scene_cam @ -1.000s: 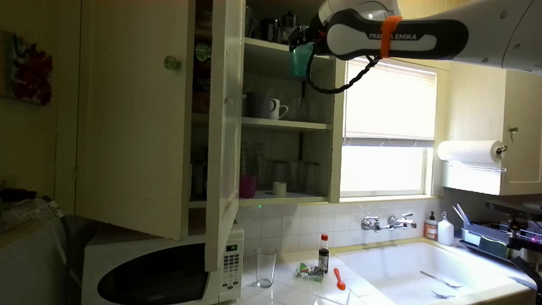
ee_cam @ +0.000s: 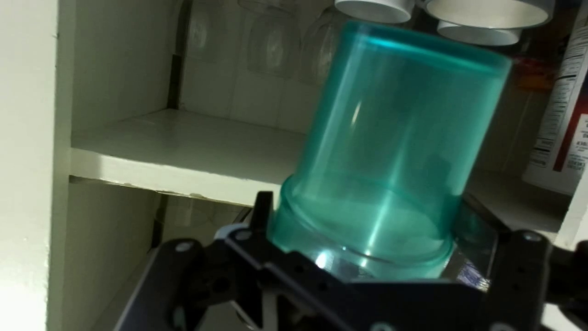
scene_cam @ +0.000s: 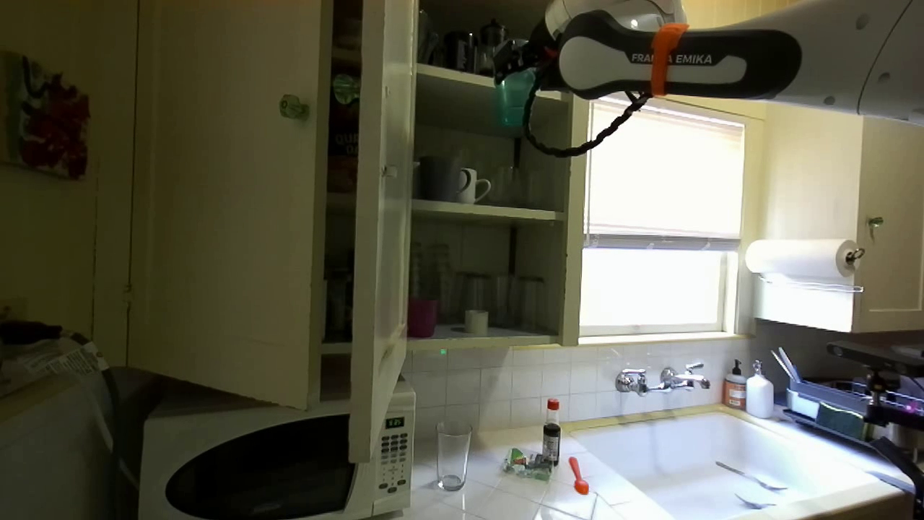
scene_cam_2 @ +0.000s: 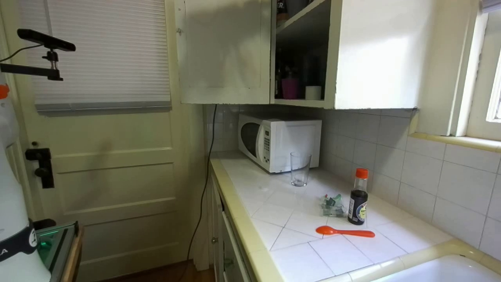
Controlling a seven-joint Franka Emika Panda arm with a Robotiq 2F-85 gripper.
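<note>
A translucent teal cup (ee_cam: 402, 127) stands large and tilted in the wrist view, with its wider banded end toward me. My gripper holds the cup, its dark fingers (ee_cam: 262, 212) on either side of that banded end. Both pads press on the cup. In exterior view 1 the teal cup (scene_cam: 512, 98) appears directly below my gripper (scene_cam: 517, 62), in front of the open cabinet and overlapping the upper shelf's edge. Exterior view 2 shows neither cup nor gripper.
Mugs (scene_cam: 442, 180) occupy the middle shelf (scene_cam: 494, 211); its right part holds clear glasses. The open cabinet door (scene_cam: 381, 217) juts out at left. Below, a clear glass (scene_cam_2: 300, 169), a sauce bottle (scene_cam_2: 358, 199) and an orange spoon (scene_cam_2: 345, 232) are on the counter.
The arm and the teal cup sit very slightly higher in exterior view 1 than a second ago. Everything else looks unmoved.
</note>
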